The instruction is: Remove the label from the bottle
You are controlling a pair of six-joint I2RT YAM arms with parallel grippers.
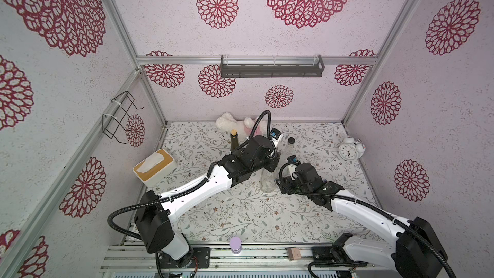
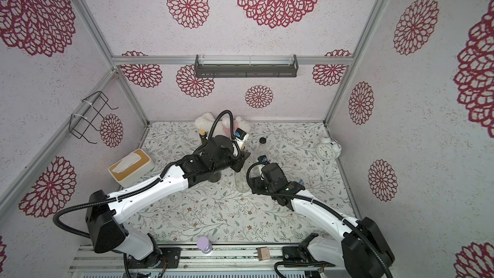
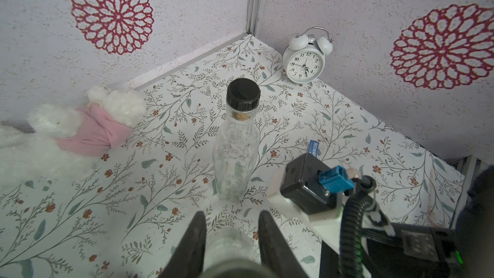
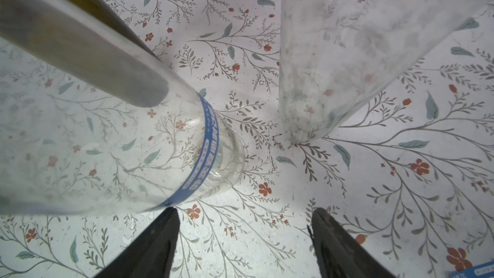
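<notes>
In the left wrist view my left gripper is shut on the upper part of a clear bottle (image 3: 229, 244). The same clear bottle (image 4: 103, 154) slants large across the left of the right wrist view, its base near the table. A blue band with white lettering, a label (image 4: 200, 164), runs around it near the base. My right gripper is open just beside the bottle, with only patterned tabletop between its fingers. From above, its tips are close to the bottle (image 2: 241, 181), which my left gripper partly covers.
A second clear bottle with a black cap (image 3: 243, 95) stands behind. A dark bottle (image 1: 234, 140) is farther left. A blue lettered piece (image 4: 476, 270) lies at the right wrist view's lower right. The alarm clock (image 1: 351, 149) and plush toy (image 1: 234, 122) stand back; the front table is clear.
</notes>
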